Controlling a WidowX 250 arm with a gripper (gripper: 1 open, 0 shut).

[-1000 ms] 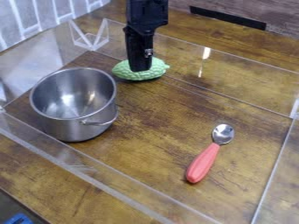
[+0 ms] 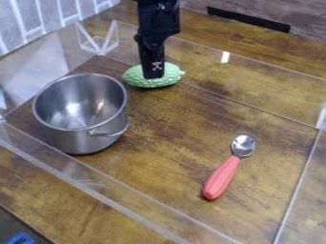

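Observation:
My black gripper (image 2: 152, 67) hangs at the top centre, pointing down just over a green, bumpy oblong vegetable (image 2: 163, 79) lying on the wooden table. Whether its fingers are open or shut is hard to see. A steel pot (image 2: 80, 129) stands at the left, and a spoon with a red handle (image 2: 220, 177) lies at the lower right.
Clear low walls border the wooden work area (image 2: 159, 181). The middle and right of the table between pot and spoon are bare.

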